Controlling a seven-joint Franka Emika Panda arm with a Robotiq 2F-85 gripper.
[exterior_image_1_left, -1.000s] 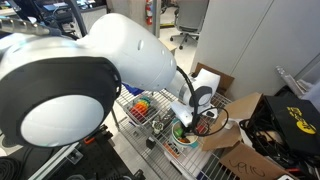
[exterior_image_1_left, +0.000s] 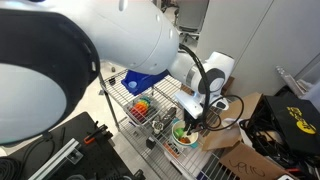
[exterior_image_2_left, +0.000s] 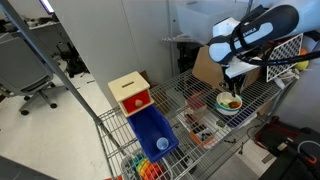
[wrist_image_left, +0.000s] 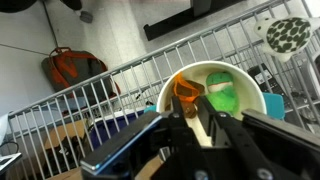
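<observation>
A pale bowl (wrist_image_left: 243, 78) stands on the wire rack under my gripper. Inside it, the wrist view shows a green item (wrist_image_left: 223, 93) and an orange item (wrist_image_left: 180, 84). The dark fingers reach over the bowl beside the orange item; whether they touch anything in it cannot be told. From the outside, the bowl (exterior_image_1_left: 196, 146) appears on the rack below the white wrist, and the other exterior view shows the bowl (exterior_image_2_left: 224, 109) under the arm as well.
A blue bin (exterior_image_2_left: 151, 132) and a small box with a red-orange front (exterior_image_2_left: 131, 93) stand on the rack. Coloured items (exterior_image_2_left: 146, 169) lie at its near end. A speckled white turtle-shaped item (wrist_image_left: 288, 34) is near the bowl. Cardboard (exterior_image_1_left: 248, 160) borders the right.
The arm has risen and shifted slightly right in exterior view 1, uncovering more of the blue bin. The bowl stays in place.
</observation>
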